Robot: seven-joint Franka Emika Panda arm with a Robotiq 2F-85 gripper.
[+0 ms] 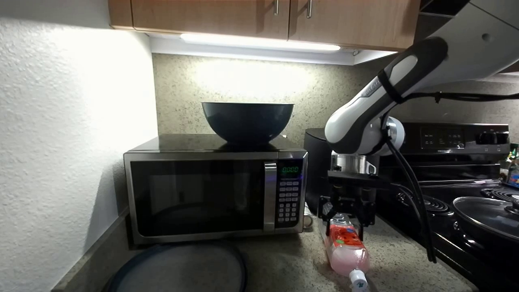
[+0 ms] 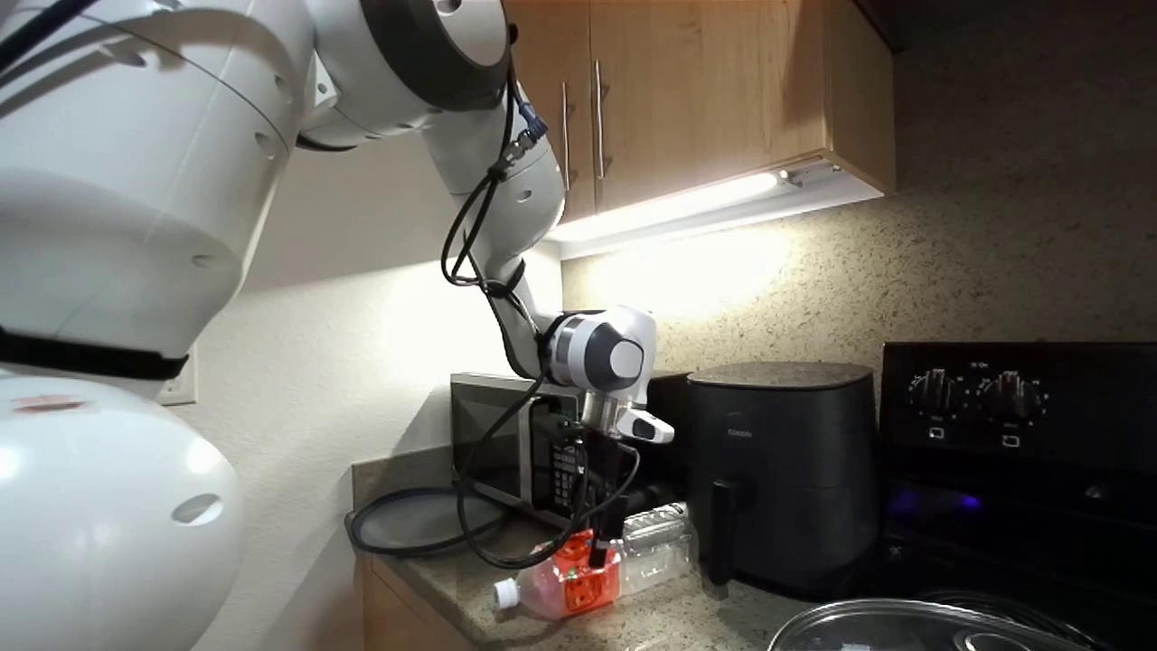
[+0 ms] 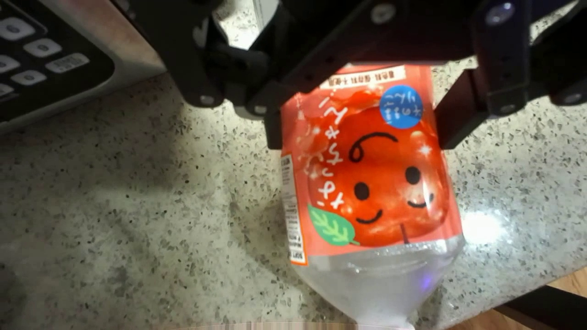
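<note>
A clear plastic bottle [image 1: 349, 257] with a red label lies on its side on the counter, its white cap [image 1: 358, 280] toward exterior view 1. In the wrist view the label's smiling face fills the middle of the bottle [image 3: 379, 220]. My gripper [image 1: 344, 230] reaches down around the bottle, one finger on each side. Its finger pads [image 3: 274, 132] stand very close to the label's edges; whether they touch it I cannot tell. From the side, a dark finger [image 2: 599, 551] shows in front of the bottle's label [image 2: 575, 588].
The microwave [image 1: 199, 194] stands left of the bottle, with a large dark bowl [image 1: 248, 121] on top. A round dark-rimmed lid or tray [image 1: 180, 272] lies in front of it. Behind is a black air fryer [image 2: 783, 488]; the stove with a lidded pan [image 1: 486, 214] is at right.
</note>
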